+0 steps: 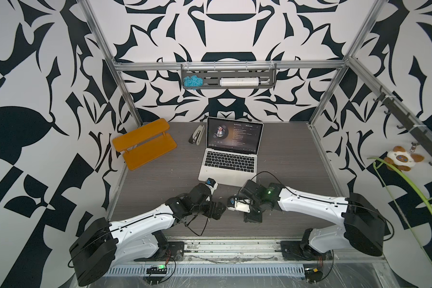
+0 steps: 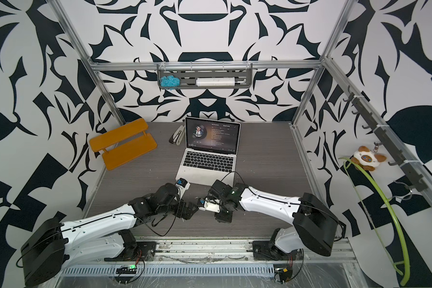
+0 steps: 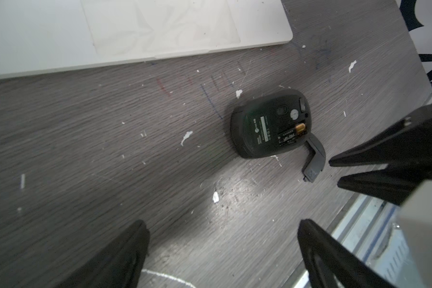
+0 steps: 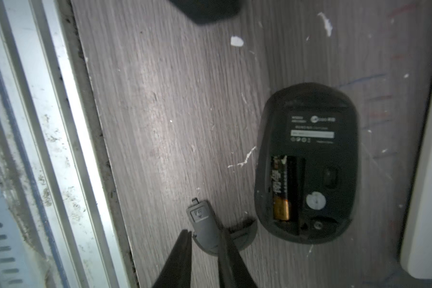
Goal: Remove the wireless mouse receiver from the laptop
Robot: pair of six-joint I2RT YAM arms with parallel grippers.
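The laptop [image 1: 225, 176] stands open at the table's middle. Its silver front corner [image 3: 264, 28] crosses the top of the left wrist view; no receiver can be made out on it. In front lies a black mouse [image 3: 268, 125] [image 4: 307, 158], underside up, its battery compartment uncovered with a battery [image 4: 279, 192] inside. The loose dark cover [image 4: 206, 225] [image 3: 314, 165] is beside it. My left gripper is wide open and empty. My right gripper has its fingertips slightly apart by the cover; in the left wrist view nothing shows between them.
A stapler [image 1: 196, 135] lies left of the laptop, and an orange folding stand [image 1: 151, 148] is farther left. Metal rails [image 4: 76, 158] run along the table's front edge. Right of the laptop the table is clear.
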